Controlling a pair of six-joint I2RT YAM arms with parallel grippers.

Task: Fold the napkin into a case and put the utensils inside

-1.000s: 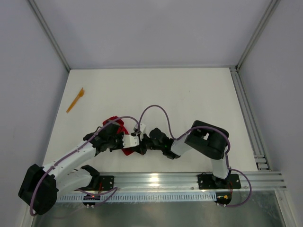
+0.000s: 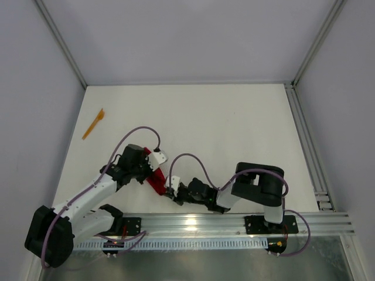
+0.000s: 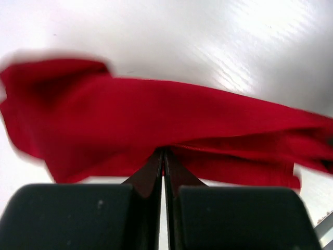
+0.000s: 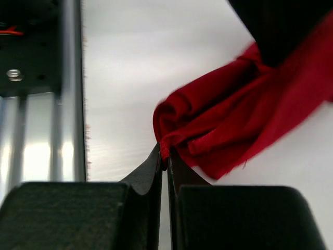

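The red napkin (image 2: 156,180) is bunched into a narrow strip near the front of the table, partly covered by both arms. My left gripper is shut, with a fold of the napkin (image 3: 171,117) at its tips and a thin line of red between them. At the strip's front end, my right gripper is shut on a gathered corner, and folds of the napkin (image 4: 221,117) spread away from it. An orange utensil (image 2: 94,124), apparently a fork, lies apart at the table's left side.
The white table (image 2: 228,129) is bare across its middle, back and right. A metal rail (image 2: 193,219) runs along the front edge, close to my right gripper. Both grippers are near each other over the napkin.
My right gripper has moved toward the front edge, and the left one slightly back and left. The napkin between them now stretches into a longer, narrower slanted strip. The orange utensil has stayed put.
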